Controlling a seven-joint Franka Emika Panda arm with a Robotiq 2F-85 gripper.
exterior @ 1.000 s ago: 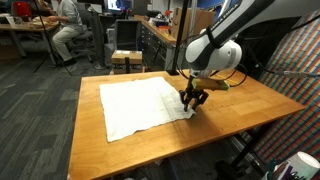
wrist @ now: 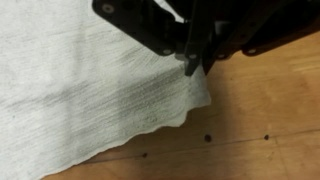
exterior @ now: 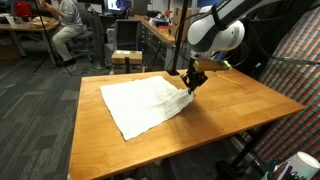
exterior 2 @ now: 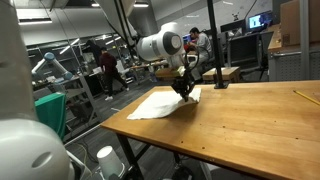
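A white cloth [exterior: 140, 102] lies spread over the wooden table, and one corner of it is lifted off the surface. My gripper [exterior: 191, 88] is shut on that raised corner, above the table. In the second exterior view the cloth [exterior 2: 160, 104] slopes up to the gripper [exterior 2: 187, 97]. From the wrist, the woven cloth [wrist: 90, 90] fills the left side and runs up to the dark fingers [wrist: 195, 45]. The pinched bit itself is mostly hidden behind them.
Bare wooden table [exterior: 235, 105] extends to the right of the cloth. A small wooden block [exterior: 127, 56] stands beyond the far edge. At the lower right is a white rounded object [exterior: 302, 164], off the table. A person [exterior: 70, 25] sits in the background.
My gripper has risen from the table, bringing the cloth's near right corner up with it. The cloth's far left corner has stayed nearly in place.
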